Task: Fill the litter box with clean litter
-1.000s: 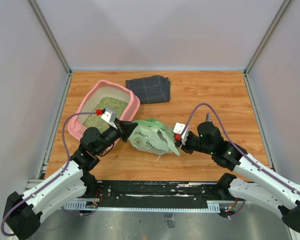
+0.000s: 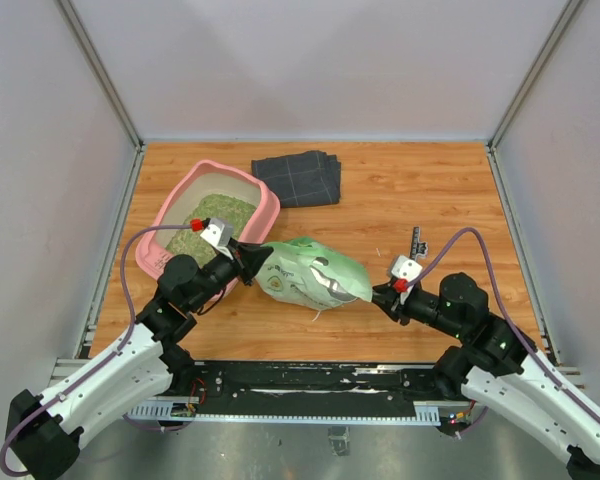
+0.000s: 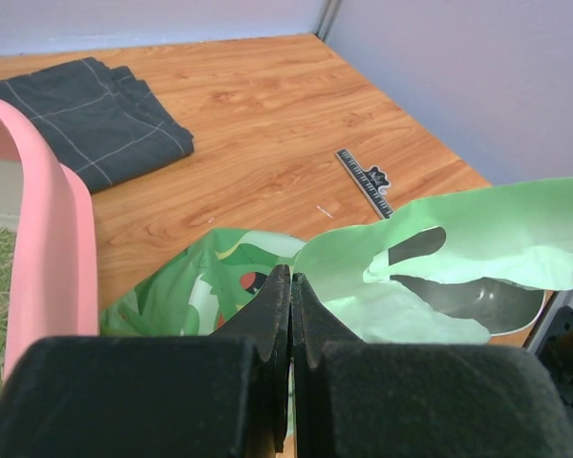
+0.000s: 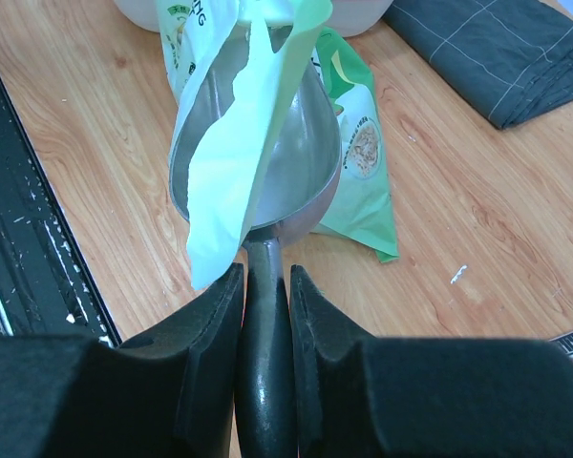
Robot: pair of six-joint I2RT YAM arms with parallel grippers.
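Note:
A green litter bag [image 2: 298, 278] lies on the table, its mouth turned toward the right. My left gripper is shut on the thin edge of that mouth. My right gripper is closed around the dark handle [image 4: 265, 329] of a grey metal scoop [image 4: 301, 153]. The scoop's bowl sits in the bag's mouth, partly behind a loose green flap; the part of its inside that shows is bare metal. At the back left stands the pink litter box [image 2: 267, 212], with greenish litter [image 2: 230, 210] covering part of its floor.
A folded dark cloth [image 2: 300, 180] lies behind the bag, beside the box. A small black-and-silver strip [image 2: 416, 243] rests on the table's right side. The back right of the wooden table [image 2: 420, 185] is mostly free.
The right gripper has moved to the right and toward the front edge, drawing the scoop partway out of the bag, so its bowl now shows. The bag's flap stretches rightward. The left arm stays put.

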